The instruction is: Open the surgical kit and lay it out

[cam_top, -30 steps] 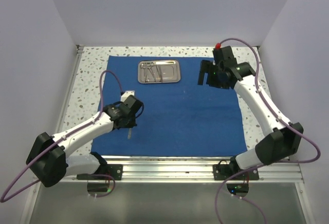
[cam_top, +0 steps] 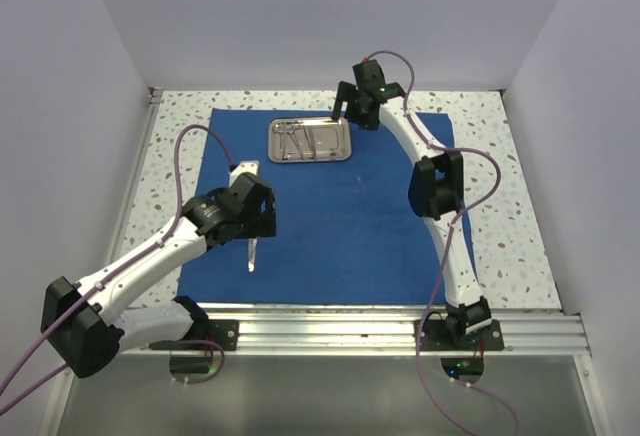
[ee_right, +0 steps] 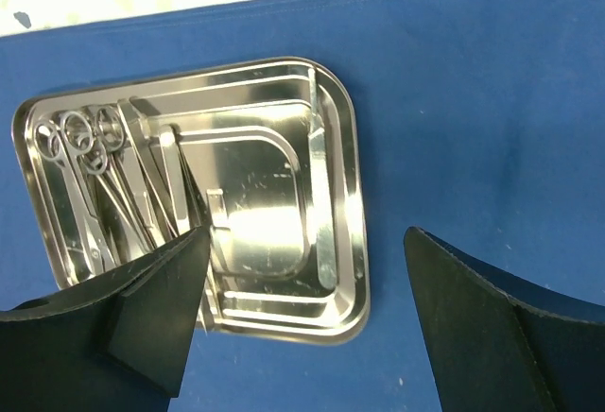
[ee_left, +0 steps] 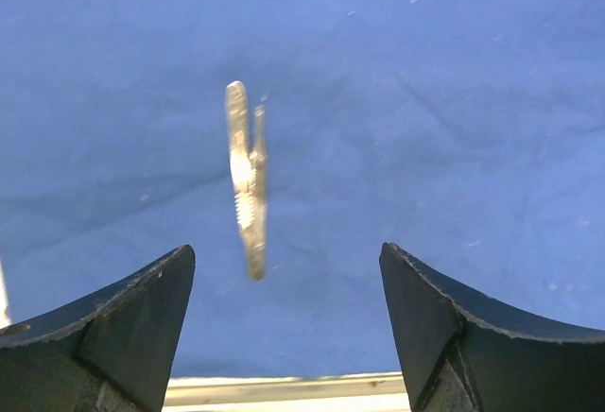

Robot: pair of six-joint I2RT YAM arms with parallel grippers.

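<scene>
A steel tray at the back of the blue cloth holds several scissor-like and slender instruments, plus a straight handled piece along its right side. My right gripper hovers open over the tray. On the front left of the cloth lie slender pale metal pieces, side by side. My left gripper is above them, fingers apart, nothing between them.
The speckled table shows round the cloth, with grey walls at the sides and back and a metal rail along the front. The middle and right of the cloth are clear.
My right gripper has moved left and toward the back, over the tray. My left arm has shifted slightly, and more of the pieces on the cloth shows below it.
</scene>
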